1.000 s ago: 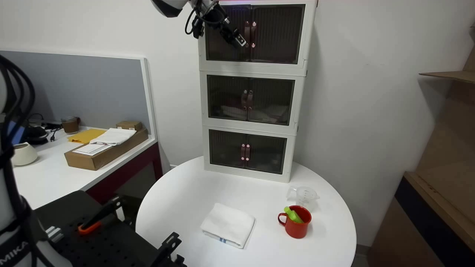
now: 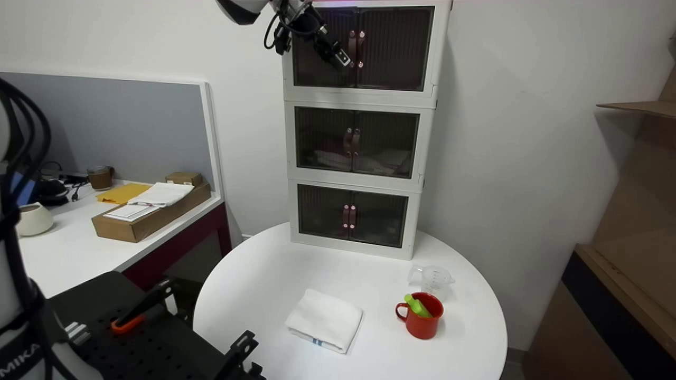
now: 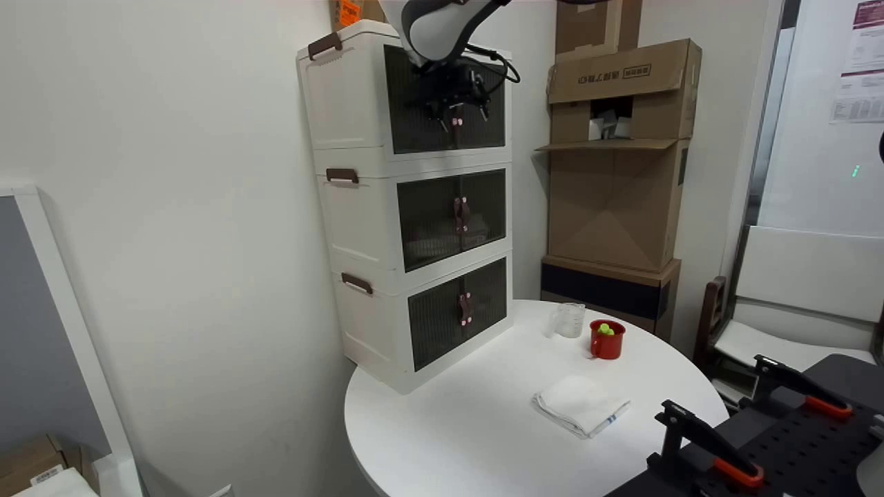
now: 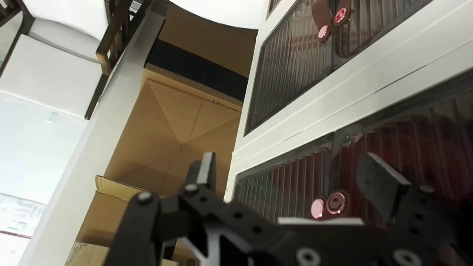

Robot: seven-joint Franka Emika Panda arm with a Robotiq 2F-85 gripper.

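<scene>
High up in front of the top cabinet (image 2: pixel 367 94), my gripper is open, its two fingers spread wide with nothing between them. Brown strap handles (image 2: pixel 356 47) with pink studs hang at the middle of that cabinet's dark ribbed doors, which are closed. In the wrist view the lower studs (image 4: pixel 335 202) appear between and beyond the fingers; whether anything touches them cannot be told. On the round white table (image 2: pixel 253 278) lie a folded white towel (image 2: pixel 325 320), a red mug (image 2: pixel 422 326) holding a green item (image 2: pixel 415 305), and a clear measuring cup (image 2: pixel 435 276).
Below are the closed middle cabinet (image 2: pixel 356 142) and bottom cabinet (image 2: pixel 380 218). Cardboard boxes (image 3: pixel 613 199) are stacked right of the cabinets. A side desk (image 2: pixel 69 247) at left carries a flat box (image 2: pixel 136 231) and cloth. The table's left part is bare.
</scene>
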